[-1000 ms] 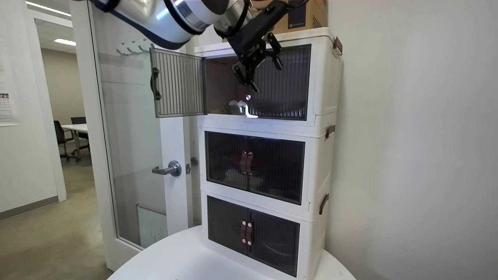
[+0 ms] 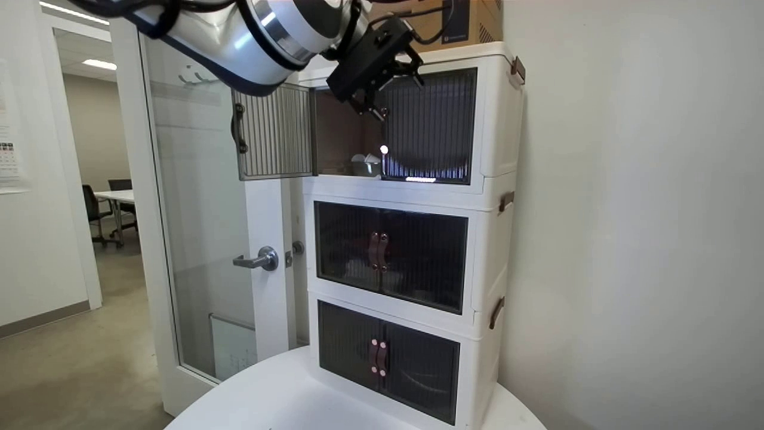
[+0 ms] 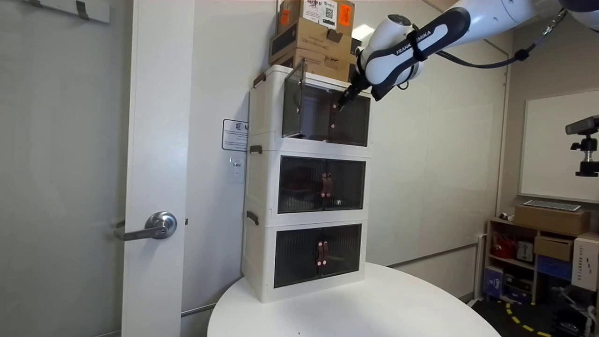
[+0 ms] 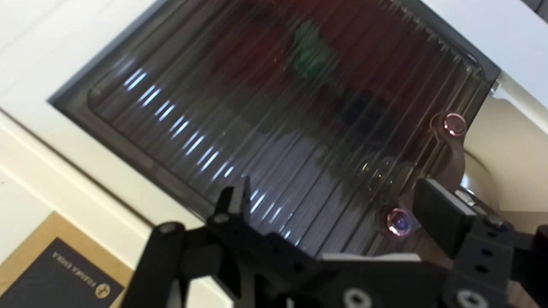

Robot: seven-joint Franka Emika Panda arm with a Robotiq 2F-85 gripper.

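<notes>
My gripper is open in front of the top compartment of a white cabinet, with its fingers spread. In the wrist view the right-hand dark ribbed door of that compartment is closed. Its brown handle is by the right finger; whether the two touch cannot be told. The left-hand door stands swung open to the left. Through that opening a small container with pale items shows inside. From the other side, the gripper appears close to the closed door's handle.
Both lower compartments have their doors closed. Cardboard boxes are stacked on top of the cabinet, just behind the arm. A round white table carries the cabinet and is clear in front.
The gripper has moved up and turned, its fingers now higher across the top compartment. The right-hand door looks closed in both frames, and a bright reflection now shows along its lower edge.
</notes>
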